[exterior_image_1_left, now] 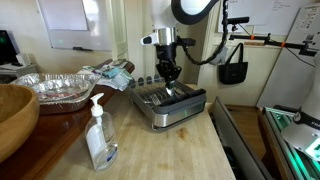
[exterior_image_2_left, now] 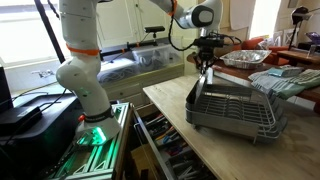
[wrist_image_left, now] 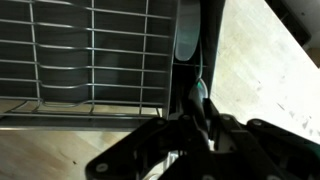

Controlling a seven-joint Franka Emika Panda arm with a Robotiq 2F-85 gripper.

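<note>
My gripper is shut on a slim, pale utensil [wrist_image_left: 187, 35], whose broad grey end extends away from the fingers. In the wrist view it lies along the side compartment of the dark wire dish rack [wrist_image_left: 100, 62]. From exterior view 1, the gripper [exterior_image_1_left: 169, 80] is above the grey rack [exterior_image_1_left: 165, 118], with a bit of the pale utensil [exterior_image_1_left: 171, 92] below it. Exterior view 2 has the utensil [exterior_image_2_left: 208, 76] upright at the rack's [exterior_image_2_left: 215, 125] far side. Its lower end is hidden, so I cannot tell whether it touches the rack.
A clear pump bottle [exterior_image_1_left: 101, 138] stands on the wooden counter [exterior_image_1_left: 175, 155]. Behind it are a foil tray [exterior_image_1_left: 62, 92], a wooden bowl [exterior_image_1_left: 15, 115] and a patterned cloth [exterior_image_1_left: 117, 75]. The counter in front of the rack is bare.
</note>
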